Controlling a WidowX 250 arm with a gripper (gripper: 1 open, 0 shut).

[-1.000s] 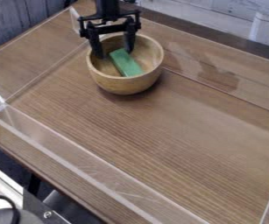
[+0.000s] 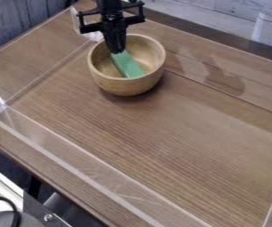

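Observation:
A round tan wooden bowl stands on the wooden table near the back, upper middle of the view. A green oblong object lies inside it, tilted along the bowl's floor. My black gripper hangs over the bowl's back left part, its tips at the upper end of the green object. It looks shut; whether anything is between the fingers is too small to tell.
The wooden tabletop is clear in front and to the right of the bowl. A clear plastic panel runs along the left edge. A small white object stands behind the bowl at left.
The gripper dipped into the bowl and has since risen slightly, now sitting nearer the back.

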